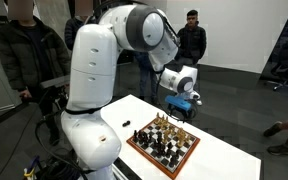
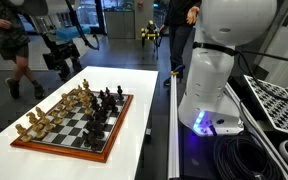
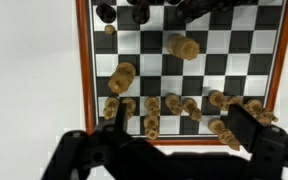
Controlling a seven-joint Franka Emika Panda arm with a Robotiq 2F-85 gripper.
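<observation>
A chessboard with a brown border (image 1: pixel 162 177) lies on the white table, dark pieces (image 2: pixel 102 112) along one side and tan pieces (image 2: pixel 56 112) along the other. My gripper stands open in the wrist view, high above the tan side, with nothing between its fingers. Two tan pieces are set forward of the rest: one piece (image 3: pixel 184 47) near the board's middle and another piece (image 3: pixel 122 78) farther left. In exterior view 1 the gripper (image 1: pixel 182 104) hangs above the board's far edge, clear of the pieces.
Bare white table (image 1: pixel 229 155) lies to the right of the board in exterior view 1. A small dark piece rests off the board at its left. People (image 1: pixel 192 40) stand beyond the table.
</observation>
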